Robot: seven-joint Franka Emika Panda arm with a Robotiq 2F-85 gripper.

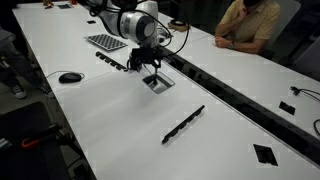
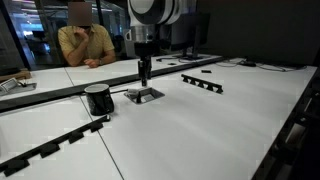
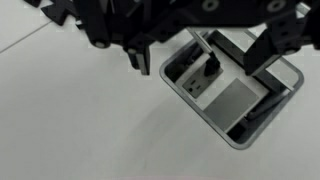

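Observation:
A silver-framed outlet box (image 3: 240, 144) is set into the white table, with a grey socket panel (image 3: 195, 82) inside it. A small black plug-like piece (image 3: 211, 67) stands at the panel's edge; whether it is plugged in, I cannot tell. My gripper is open above the box, its two fingers (image 3: 141, 59) wide apart with nothing held between them. In exterior view 1 the gripper (image 1: 149, 70) hangs close over the far left side of the box (image 1: 160, 85). Exterior view 2 also has the gripper (image 2: 144, 82) just above the box (image 2: 150, 95).
Near the box stands a black mug (image 2: 99, 98). Black strips (image 1: 183, 124) lie on the table to either side, and a mouse (image 1: 70, 77) sits at the left. A person (image 1: 245, 25) is at the far side. The table's front middle is clear.

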